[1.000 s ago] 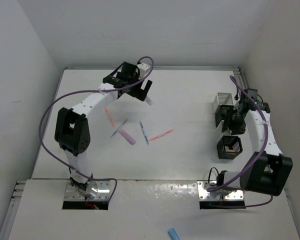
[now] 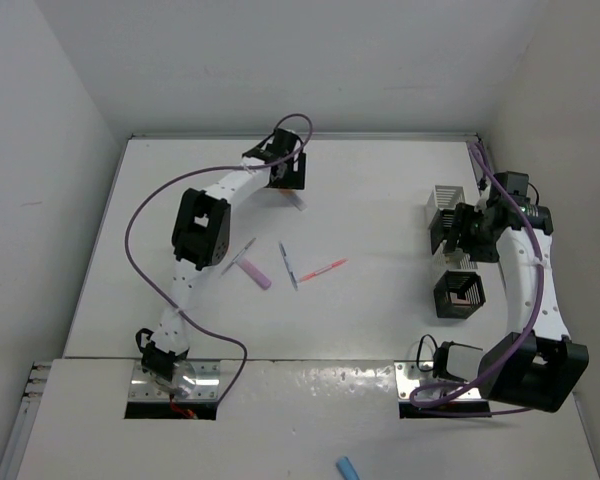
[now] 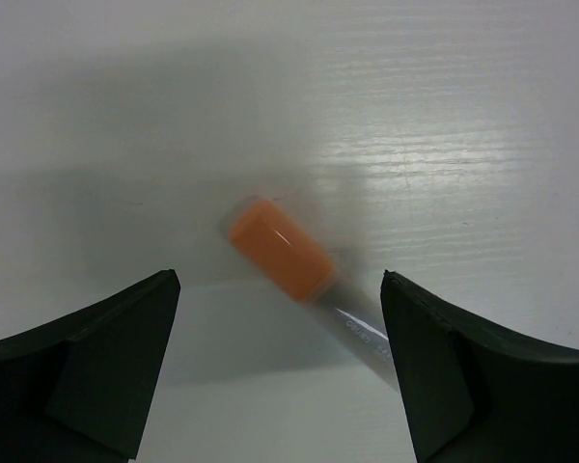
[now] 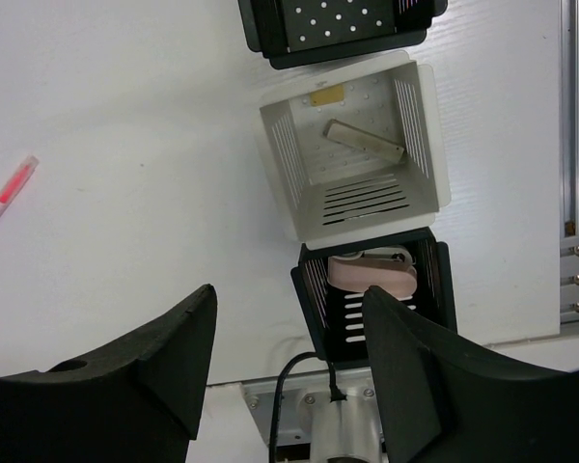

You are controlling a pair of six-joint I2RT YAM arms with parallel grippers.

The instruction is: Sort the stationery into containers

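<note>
My left gripper stands open over an orange-capped grey marker (image 3: 280, 246) on the table, its fingers either side with nothing held. My open right gripper is above the containers: a white basket (image 4: 280, 174) holding a pale bar, a black basket (image 4: 309, 294) holding a pink object, another black basket (image 4: 338, 48). On the table lie a pink highlighter (image 2: 255, 275), a blue pen (image 2: 288, 263) and a red pen (image 2: 323, 270).
The white table (image 2: 370, 200) has free room in the middle. Walls border it at back and sides. A blue cylinder (image 2: 346, 468) lies at the front, off the tabletop.
The left arm has turned and shifted over the orange-capped marker. The right arm has moved slightly outward to the right over the containers.
</note>
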